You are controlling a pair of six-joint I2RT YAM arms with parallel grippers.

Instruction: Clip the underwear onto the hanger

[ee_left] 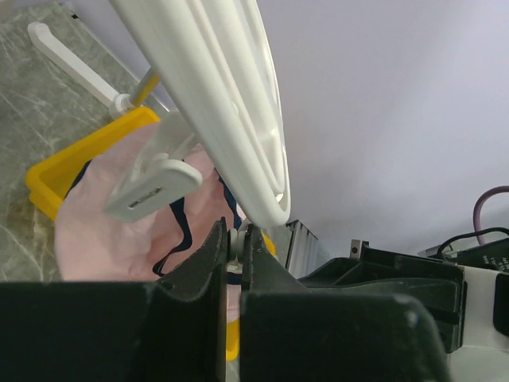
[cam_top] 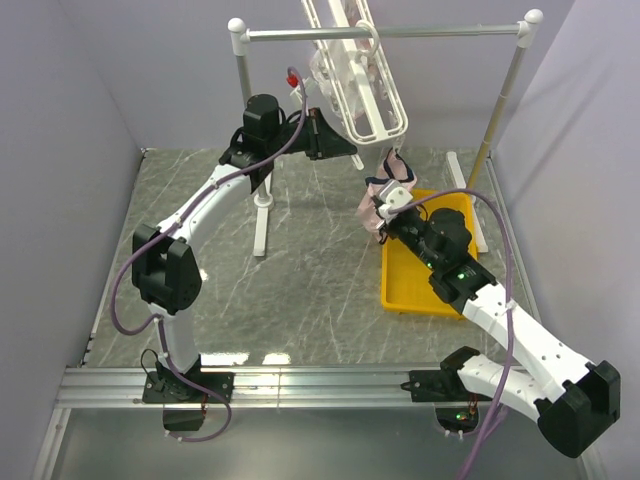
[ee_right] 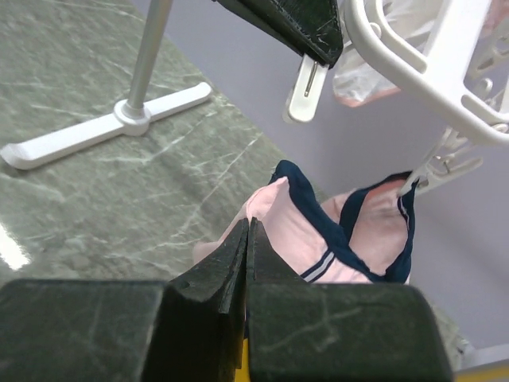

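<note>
The white clip hanger (cam_top: pixel 385 110) hangs from the rack's top bar. My left gripper is shut on a white clip (ee_right: pixel 306 87) at the hanger's lower end. Pink underwear with navy bands (ee_right: pixel 290 231) hangs below the hanger, its upper right corner at a white clip on the far side. My right gripper is shut, its tips at the upper edge of the pink cloth; whether cloth is between them is hard to tell. In the top view the right wrist covers part of the underwear.
A yellow bin (cam_top: pixel 405 290) sits on the floor under the underwear. The rack's post (ee_right: pixel 151 56) and white foot (ee_right: pixel 64 142) stand at the left side. The grey floor at centre and left (cam_top: pixel 310 290) is otherwise clear.
</note>
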